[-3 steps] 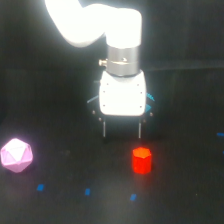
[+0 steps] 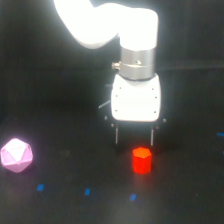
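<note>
A small red block (image 2: pixel 142 160) with a faceted top sits on the dark surface, right of centre in the camera view. My gripper (image 2: pixel 135 142) points downward with its two thin fingers spread apart. Its tips appear just above and slightly left of the block in the picture. Nothing shows between the fingers. How high the tips are above the surface is hard to judge from this one view.
A pink many-sided ball (image 2: pixel 16 155) lies at the left edge, well clear of the red block. Small blue marks (image 2: pixel 87 191) dot the black surface (image 2: pixel 70 120). Open floor surrounds the red block.
The arm has come rightward and lower in the picture, bringing the fingers closer to the red block. The block and the pink ball have stayed put.
</note>
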